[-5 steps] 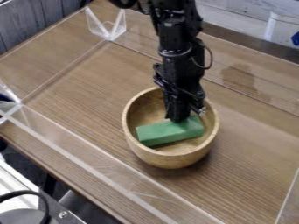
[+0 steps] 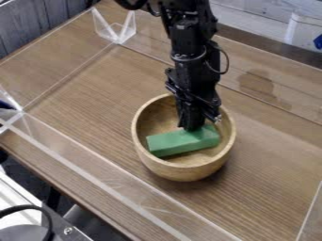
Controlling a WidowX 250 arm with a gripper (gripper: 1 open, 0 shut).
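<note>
My black gripper [image 2: 199,119] reaches down from the top centre into a tan wooden bowl [image 2: 186,166]. A green rectangular block [image 2: 174,143] lies in the bowl. The gripper's fingertips are over or at the block's back end; they are dark and crowded, so whether they touch it or have anything between them is unclear.
The bowl stands on a wooden table [image 2: 82,94] with bare space to the left and right. Clear tape-like pieces run along the left and top edges. Dark and silver hardware sits at the lower left corner, and something white and blue is at the upper right.
</note>
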